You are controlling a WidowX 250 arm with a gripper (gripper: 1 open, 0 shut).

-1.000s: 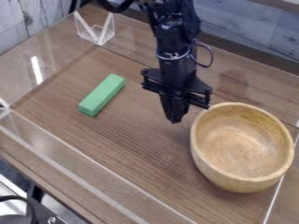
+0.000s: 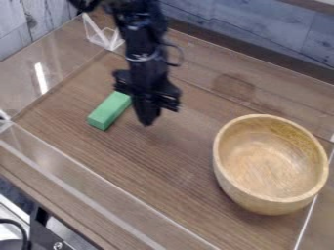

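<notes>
My black gripper [image 2: 148, 100] is over the table a little left of centre, its body blurred; whether its fingers are open or shut is unclear. Just to its left, a green block [image 2: 108, 111] lies on the wooden table [image 2: 131, 186], its upper end close to the gripper. A large tan wooden bowl [image 2: 269, 166] sits at the right.
A wall panel stands along the back, and the table's left edge shows at the upper left with clear plastic beside it. The front and middle of the table are clear. A dark cable [image 2: 14, 229] shows at the lower left corner.
My gripper has moved left, away from the bowl and toward the green block. The block and the bowl have stayed in place.
</notes>
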